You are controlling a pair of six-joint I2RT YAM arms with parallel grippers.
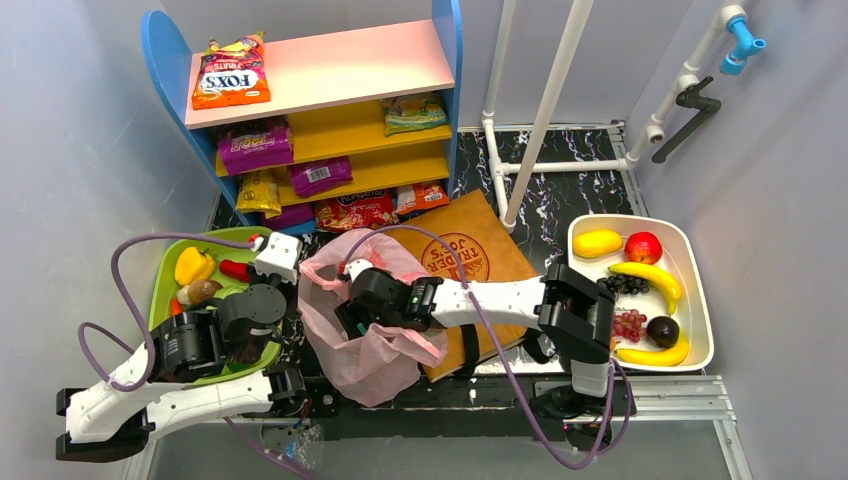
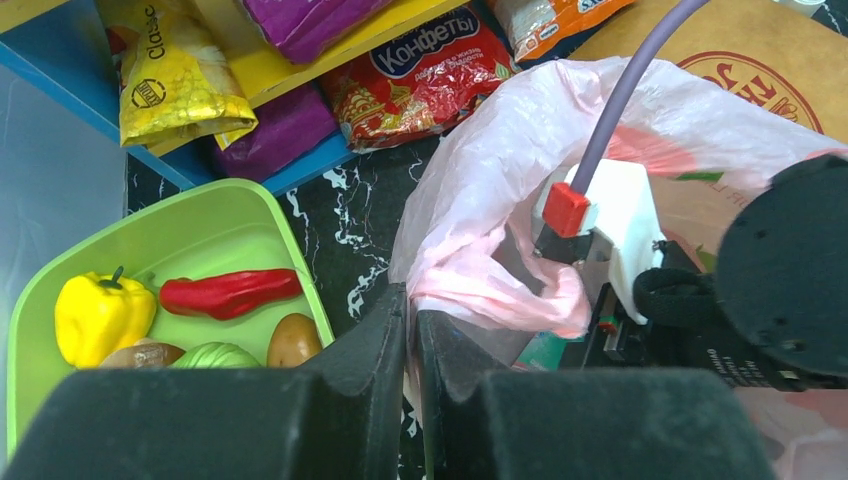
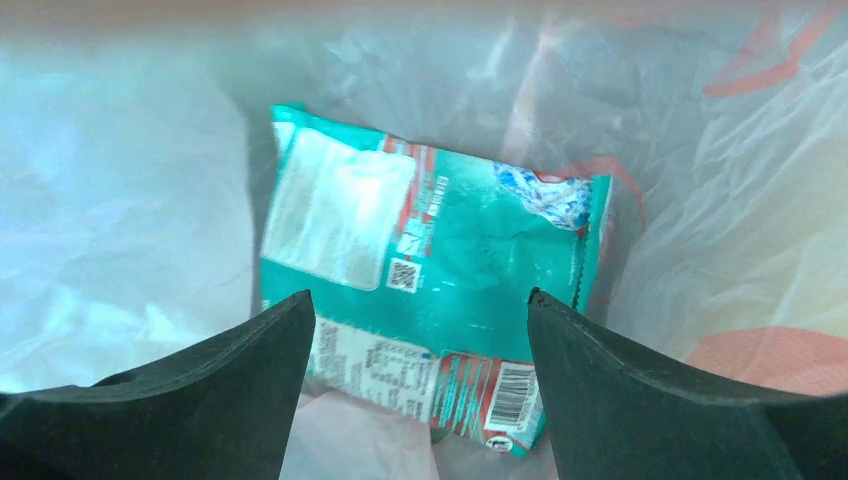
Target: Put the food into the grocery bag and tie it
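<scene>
The pink plastic grocery bag [image 1: 375, 375] stands in the middle with its mouth spread. In the left wrist view, my left gripper is shut on the bag's rim [image 2: 470, 285], the thin plastic bunched at the fingertips. Inside the bag lies a flat green packet [image 3: 455, 265], seen from above in the right wrist view. My right gripper reaches into the bag over this packet. Its fingers [image 3: 590, 370] stand apart, not gripping the packet. From the top, the right arm covers most of the bag's opening.
Left of the bag sits a green bin [image 1: 160, 285] of vegetables. A white tray [image 1: 705, 300] of fruit is at the right. Behind stands a shelf [image 1: 350, 65] with snack packs. A brown paper bag [image 1: 500, 240] lies right of the pink bag.
</scene>
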